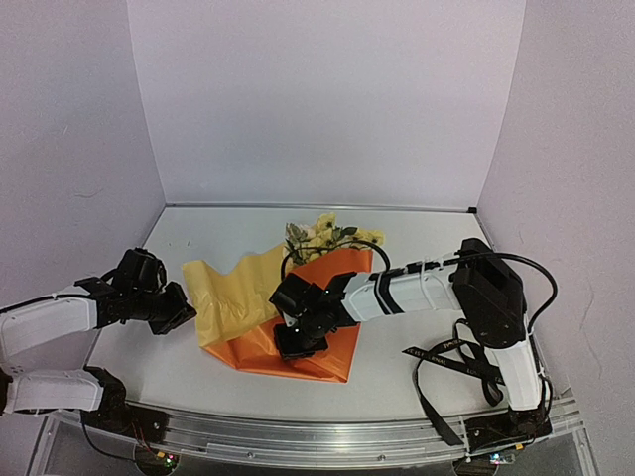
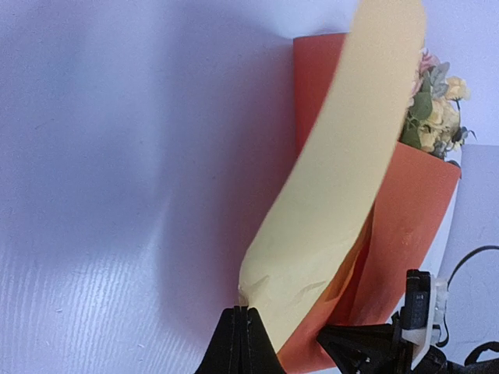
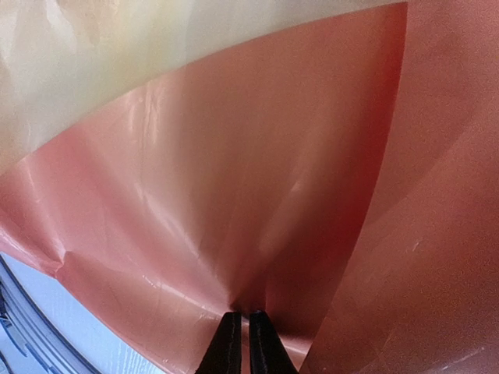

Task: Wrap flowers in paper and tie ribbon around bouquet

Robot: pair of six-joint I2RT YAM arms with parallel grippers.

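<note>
The bouquet of pale yellow and pink flowers [image 1: 332,234] lies at the back, its lower part wrapped in orange paper [image 1: 342,347] and yellow paper [image 1: 238,297]. My left gripper is shut on the yellow paper's left edge, which stands raised off the table in the top view. Over the front of the orange paper is my right gripper, its fingers nearly together with a narrow gap. Creases run towards its tips, which touch the orange sheet; no pinched fold shows clearly. The stems are hidden.
A black printed ribbon [image 1: 456,362] lies loosely looped on the right of the table, near the right arm's base. Bare white table [image 1: 213,233] shows at the back left. A metal rail [image 1: 298,431] runs along the front edge.
</note>
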